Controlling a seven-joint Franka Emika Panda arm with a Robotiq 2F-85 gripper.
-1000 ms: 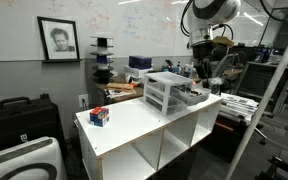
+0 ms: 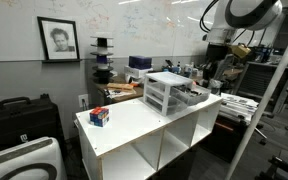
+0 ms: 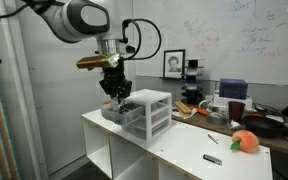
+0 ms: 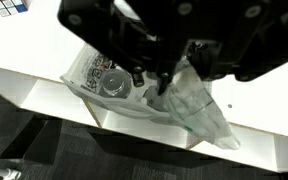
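Observation:
My gripper is shut on a pale, greenish-white, see-through piece that looks like a bag or wrapper (image 4: 196,106); its exact kind is unclear. In the wrist view this piece hangs down past the front of a clear drawer (image 4: 86,78) with a round clear item inside. From the second exterior view, the gripper (image 3: 115,84) is just above the pulled-out drawer (image 3: 131,120) of the white drawer unit (image 3: 158,106). The first exterior view has the gripper low at the right, beyond the drawer unit (image 2: 164,92), its fingertips hard to make out.
The white shelf top (image 2: 124,130) has free room at its near end, around a red and blue box (image 2: 99,116). In the second exterior view an orange round object (image 3: 245,141) and dark pans (image 3: 266,125) stand toward the right. A multicoloured cube (image 4: 4,6) shows in the wrist view.
Over the last second the arm has swung to the right in the first exterior view, its wrist ending up further right and nearer. The drawer unit and the box have stayed put.

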